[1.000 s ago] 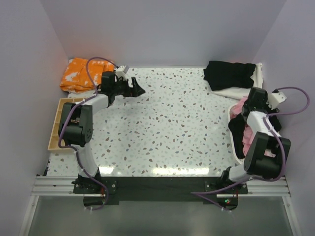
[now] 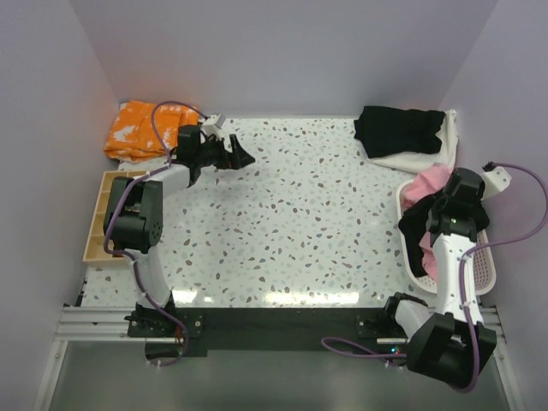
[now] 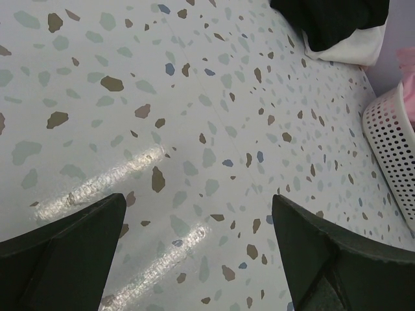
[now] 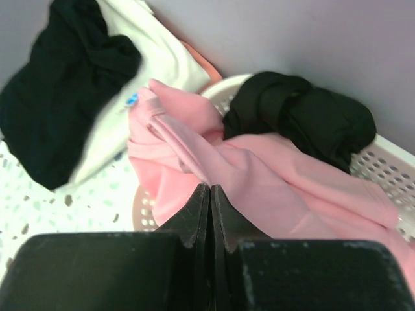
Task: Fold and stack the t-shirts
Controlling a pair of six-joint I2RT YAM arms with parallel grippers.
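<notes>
In the right wrist view the pink t-shirt [image 4: 253, 172] lies bunched in the basket, one fold rising to my fingertips. My right gripper is shut, with that fold at its tips. Behind it sits a black garment [image 4: 301, 116], also in the white basket [image 2: 485, 274]. Above the bare left half of the table, my left gripper [image 2: 243, 156] stands open and empty; its fingers [image 3: 71, 253] show wide apart in the left wrist view. A folded black shirt [image 2: 398, 130] rests on a white one [image 2: 411, 160] at the back right.
An orange-and-white patterned cloth [image 2: 147, 128] lies folded at the back left. Along the left edge stands a wooden tray [image 2: 96, 227], partly behind the left arm. The speckled table [image 2: 300, 218] is clear through the middle. Walls close in behind and beside the basket.
My right arm has moved up and looks larger in the top view, its gripper now lower in the picture over the basket. Less pink cloth shows at the basket's right side. My left arm has stayed still.
</notes>
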